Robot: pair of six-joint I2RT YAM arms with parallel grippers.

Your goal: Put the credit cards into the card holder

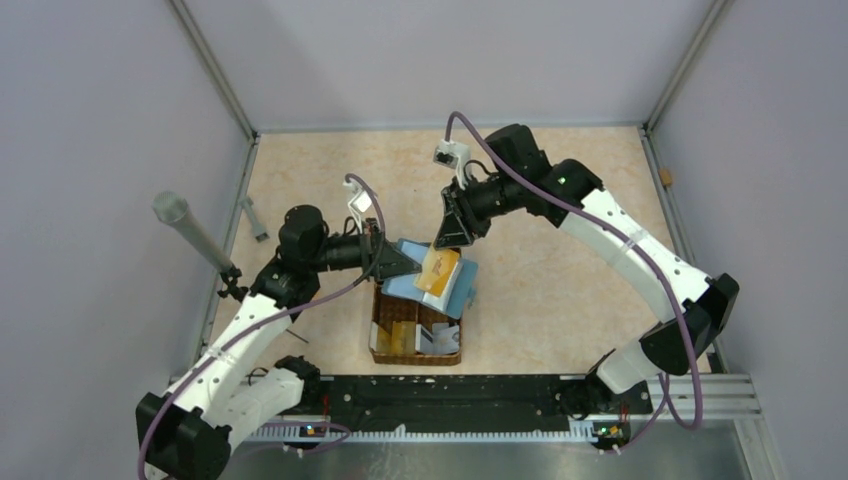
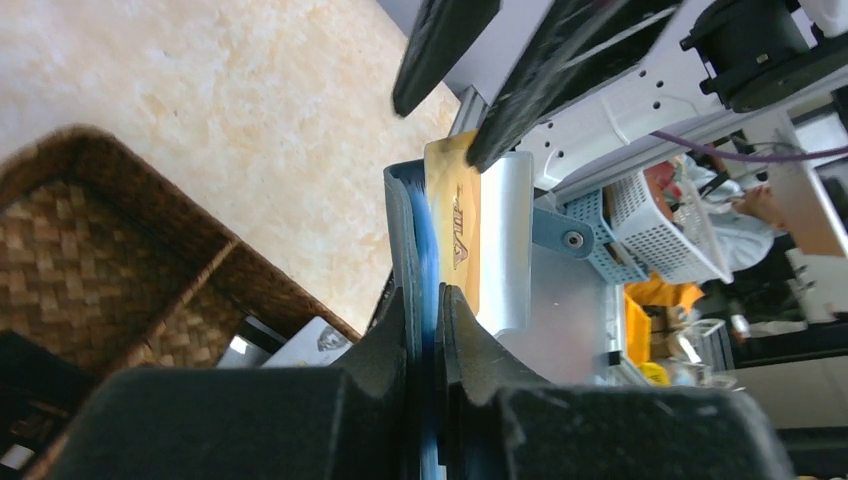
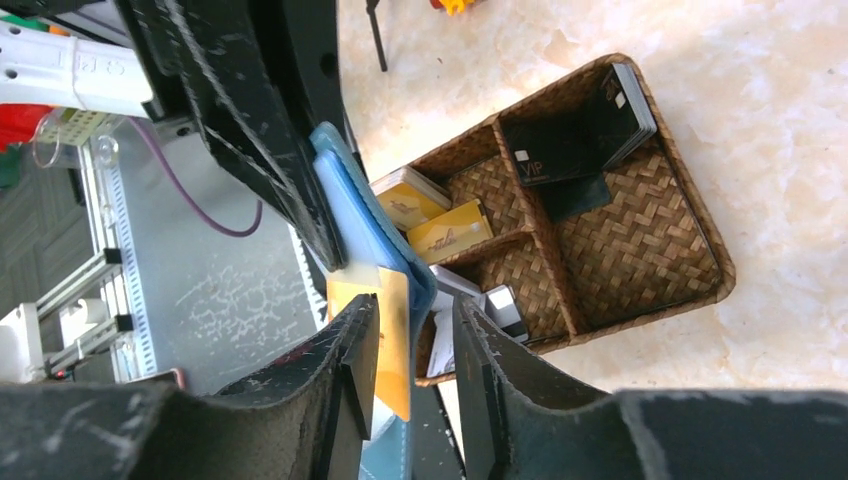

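Observation:
The blue card holder (image 1: 464, 291) is held up above the basket, with my left gripper (image 1: 414, 264) shut on its edge. In the left wrist view the holder (image 2: 401, 215) stands on edge between those fingers. A yellow card (image 1: 437, 268) sits against the holder beside a white card or pocket (image 2: 512, 240); how deep it is tucked in I cannot tell. My right gripper (image 1: 447, 243) is at the card's upper end, its fingers apart. From the right wrist, the yellow card (image 3: 394, 345) lies between the spread fingers, close to the left one, with a gap on the other side.
Below is a woven basket (image 3: 560, 265) with compartments, holding yellow cards (image 3: 450, 232), white cards (image 3: 445, 340) and black VIP cards (image 3: 560, 135). Its rim is close under the holder. The table (image 1: 545, 300) is clear on the right.

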